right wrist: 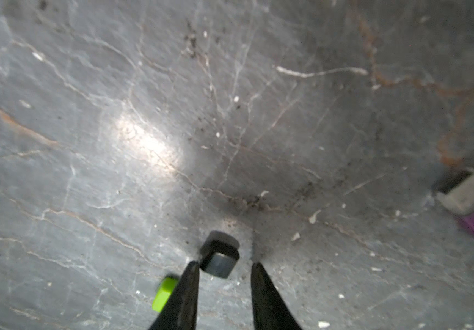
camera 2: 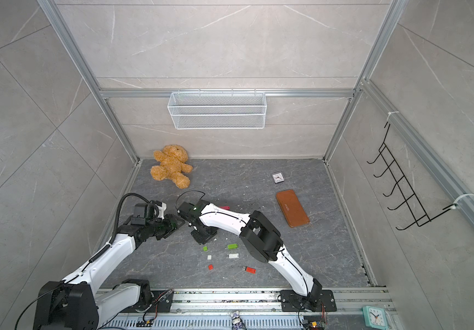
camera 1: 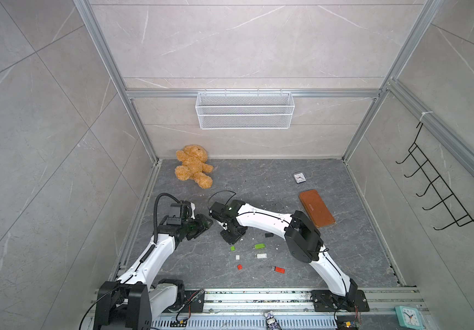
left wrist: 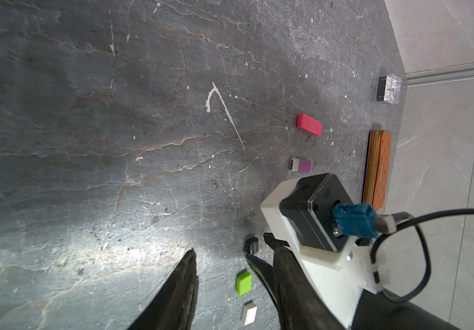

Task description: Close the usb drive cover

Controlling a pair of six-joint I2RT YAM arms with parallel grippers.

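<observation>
A small black cover (right wrist: 219, 264) lies on the table just beyond my right gripper, which stands open with its fingertips near it. The right gripper (camera 1: 229, 239) is low over the table's middle. My left gripper is open and empty, off to the left. A purple USB drive (left wrist: 302, 165) with a metal plug lies on the table, as does a pinkish-red piece (left wrist: 309, 124). Nearer the front are a green drive (camera 1: 259, 245), a green cover (camera 1: 232, 248), a white drive (camera 1: 261, 255), a white cover (camera 1: 237, 257), a red drive (camera 1: 278, 269) and a red cover (camera 1: 239, 266).
A black piece (camera 1: 269, 234) lies close to the right forearm. The brown wallet (camera 1: 316, 208) and a small clock (camera 1: 299, 177) lie at the right, a teddy bear (camera 1: 194, 166) at the back left. Free table stretches across the back middle and front right.
</observation>
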